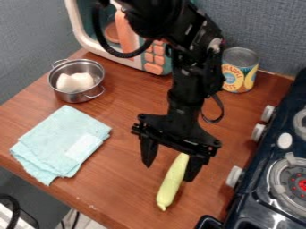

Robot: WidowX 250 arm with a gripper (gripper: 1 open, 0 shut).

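Observation:
The black arm reaches down over the wooden counter, and its gripper [171,157] stands open, one finger to the left of and the other to the right of the upper end of a pale yellow corn cob [170,186]. Whether the fingers touch the cob cannot be made out. The cob lies on the counter, slanting toward the front.
A folded light blue cloth [54,149] lies on the left, with a steel pot [93,90] holding a white item behind it. A microwave [150,61] and a can [239,72] stand at the back. A black stove [263,201] borders the right.

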